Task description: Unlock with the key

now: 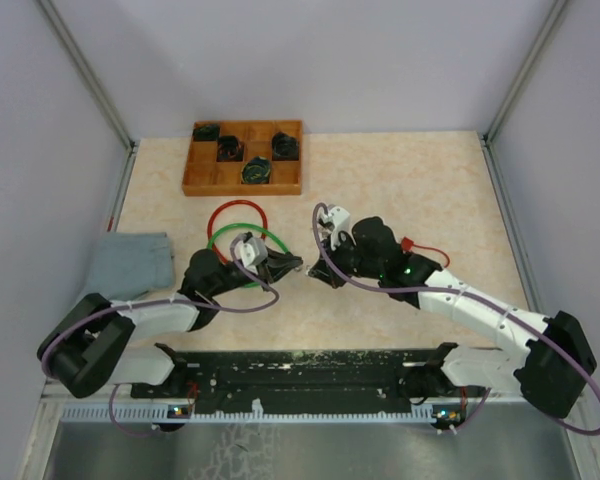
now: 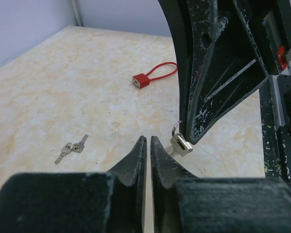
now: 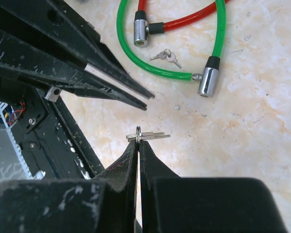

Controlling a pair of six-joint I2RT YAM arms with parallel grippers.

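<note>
Right gripper is shut on a silver key at its tips, seen also as a small ringed key by its fingertips in the left wrist view. The left gripper faces it just to the left, slightly apart; its fingertips sit above the key in the right wrist view, with nothing visible between them. A red padlock with a cable loop lies on the right of the table, and loose keys lie nearer.
A green lock and red lock with more keys lie behind the left arm. A wooden divided tray stands at the back; a grey mat is at left. The back right is clear.
</note>
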